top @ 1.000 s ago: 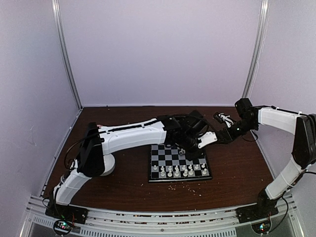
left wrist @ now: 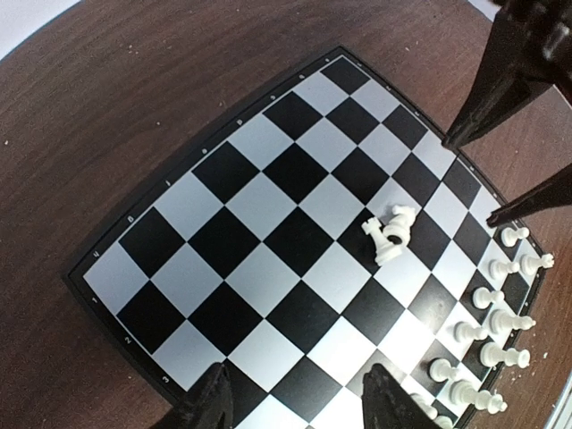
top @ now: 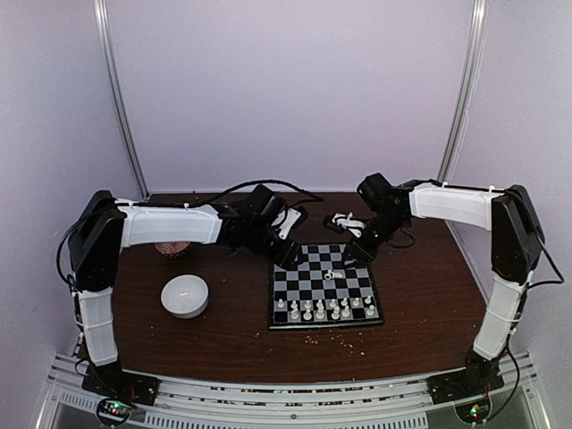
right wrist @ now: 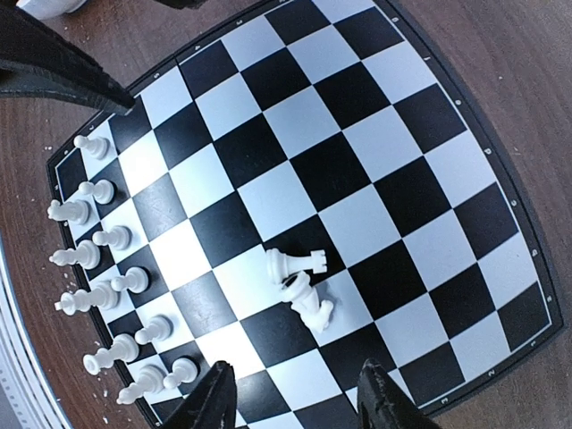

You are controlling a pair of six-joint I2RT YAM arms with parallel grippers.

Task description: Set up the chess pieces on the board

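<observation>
The checkered board (top: 289, 293) lies on the table, with several white pieces (top: 320, 314) upright in two rows along its near edge. Toward the middle, a white rook and a white knight lie on their sides, touching; the same rook (left wrist: 382, 243) and knight (left wrist: 401, 223) show in the left wrist view. Over the board's far left part hangs my left gripper (top: 288, 261), open and empty. My right gripper (top: 351, 259) stands open above the far right part, also empty. Both wrist views show a wide gap between the fingers.
Left of the board stands a white bowl (top: 185, 297), with a patterned reddish bowl (top: 172, 248) behind it, partly covered by the left arm. Small crumbs (top: 311, 340) lie in front of the board. The table's right side is clear.
My left gripper has gone from over the board's right side to over its far left. My right gripper has moved left over the board. Both lying pieces stay put.
</observation>
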